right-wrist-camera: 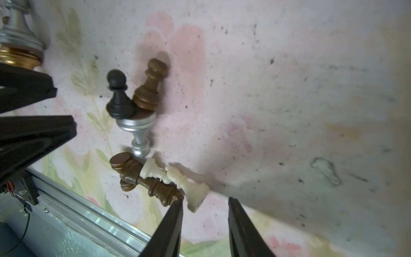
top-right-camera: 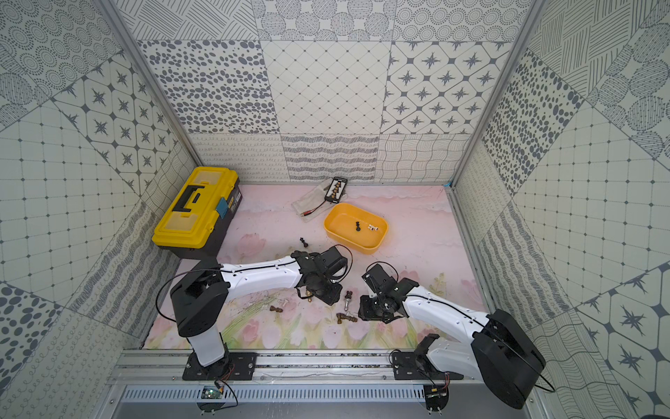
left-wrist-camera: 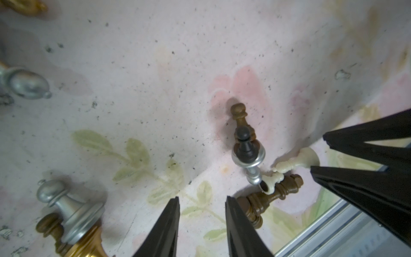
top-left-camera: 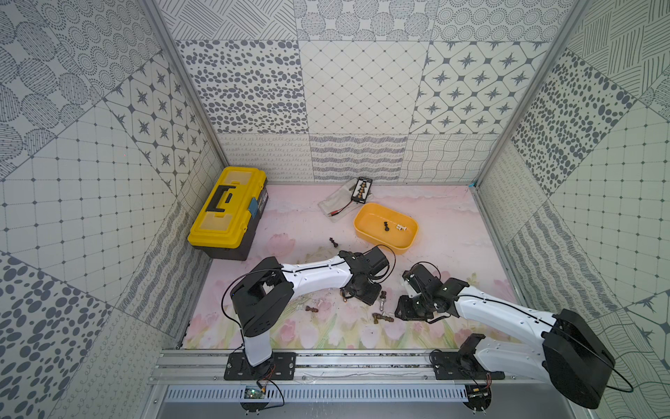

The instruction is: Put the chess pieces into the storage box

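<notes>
Chess pieces lie clustered near the table's front: a black pawn (right-wrist-camera: 119, 100) on silver and brown pieces, a cream piece (right-wrist-camera: 192, 190) and a larger brown piece (right-wrist-camera: 158, 188). My open left gripper hangs above them, more silver and gold pieces at its left. My right gripper is at the cream piece, fingers parted, the piece's end between the tips. The orange box (top-left-camera: 397, 241) holds a black and a white piece.
A yellow toolbox (top-left-camera: 240, 188) stands at back left. A grey cloth with a phone-like object (top-left-camera: 361, 188) lies at the back. The table's right rear is clear.
</notes>
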